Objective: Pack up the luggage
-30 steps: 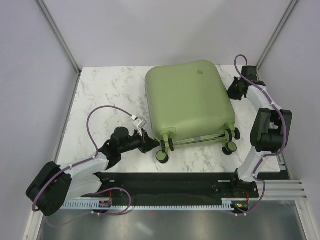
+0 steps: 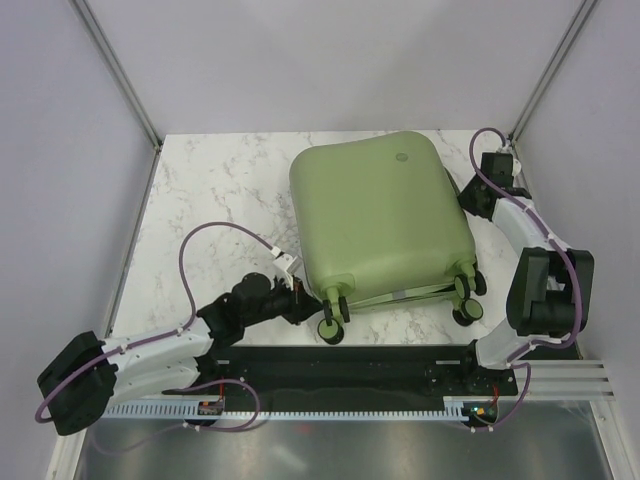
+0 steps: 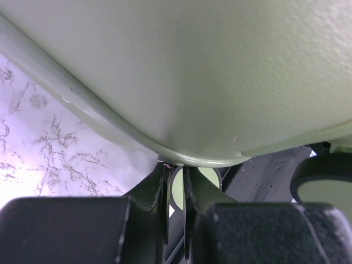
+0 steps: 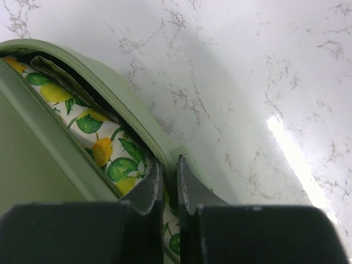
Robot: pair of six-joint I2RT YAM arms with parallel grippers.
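Observation:
The green suitcase [image 2: 385, 215] lies flat with its wheels toward the front edge. Along its right side the lid stands slightly apart from the base, and the right wrist view shows lemon-print lining [image 4: 107, 135] in the gap. There my right gripper is closed round the zippered rim [image 4: 129, 113], one finger on each side. At the suitcase's front left corner, my left gripper has its fingers close together with a narrow gap. Their tips touch the corner's lower edge [image 3: 203, 161]; whether they pinch it is hidden.
Black-tyred wheels [image 2: 331, 331] project from the suitcase's front, close to the left gripper. The table's dark front edge [image 2: 350, 368] runs just beyond them. White marbled tabletop [image 2: 220, 185] is bare on the left, with a narrower strip on the right.
The suitcase has slid a little toward the front edge of the table. Both grippers have moved forward along with it, staying at its left corner and right side.

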